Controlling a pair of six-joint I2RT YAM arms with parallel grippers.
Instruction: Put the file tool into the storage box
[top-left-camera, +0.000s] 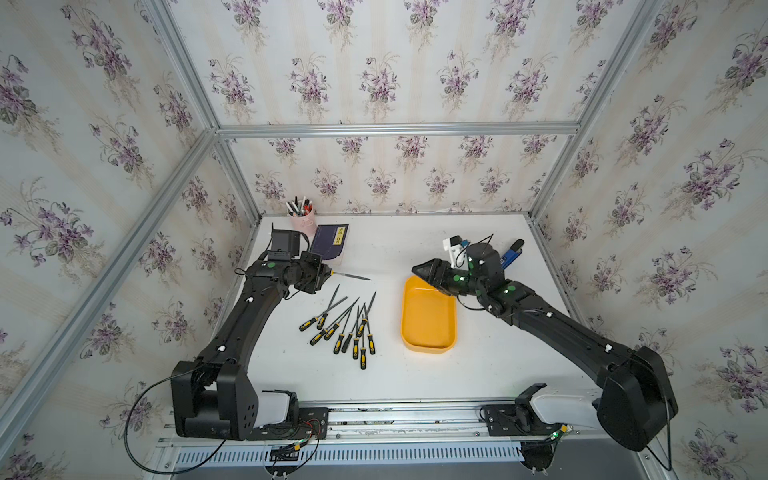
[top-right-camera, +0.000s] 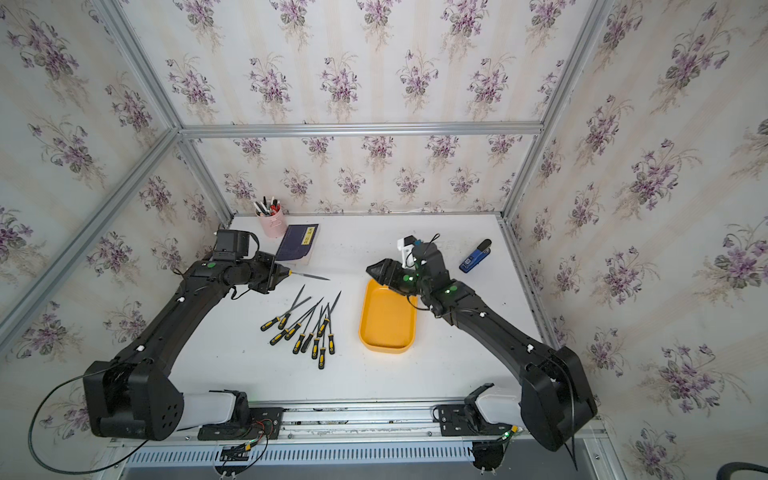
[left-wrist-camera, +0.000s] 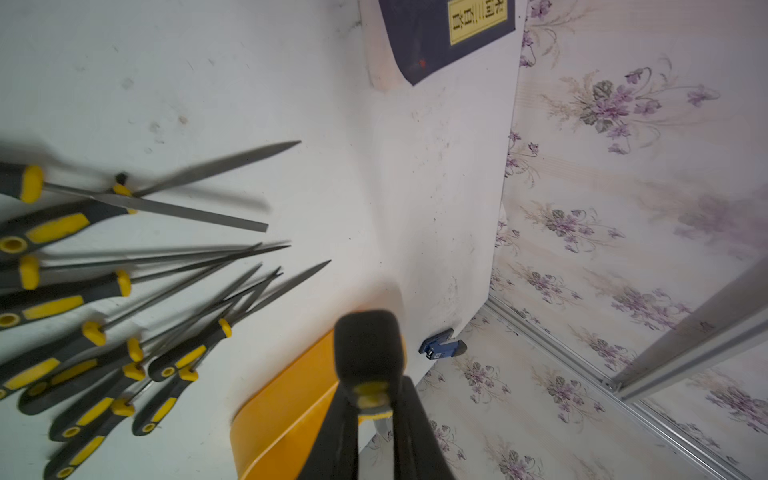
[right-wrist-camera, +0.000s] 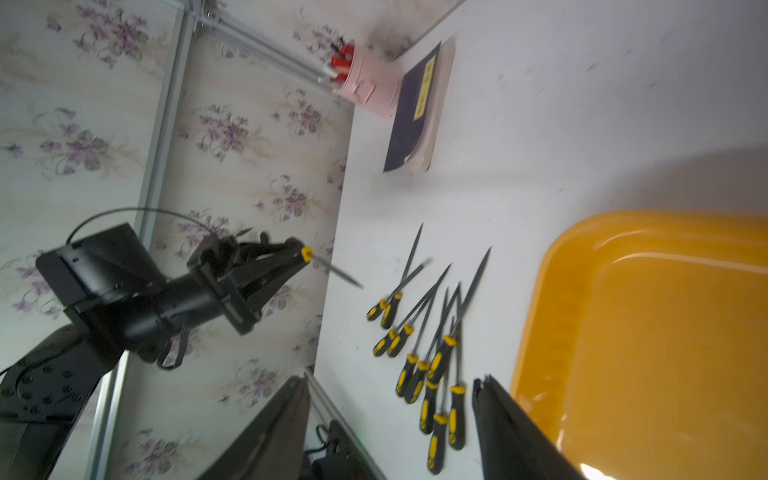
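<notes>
A thin file (top-left-camera: 352, 275) with a black-and-yellow handle is held by my left gripper (top-left-camera: 326, 273), raised above the left side of the table. In the left wrist view the handle (left-wrist-camera: 369, 352) is clamped at the fingertips. The orange storage box (top-left-camera: 429, 340) stands right of centre and looks empty in its visible part. Over the box's back end hovers my right gripper, its fingers apart and nothing between them. Several other files (top-left-camera: 355, 329) lie fanned out on the table left of the box.
A dark book (top-left-camera: 329, 240) and a pink pen cup (top-left-camera: 303, 224) stand at the back left. At the back right lies a blue object (top-right-camera: 475, 257). The table between book and box is bare.
</notes>
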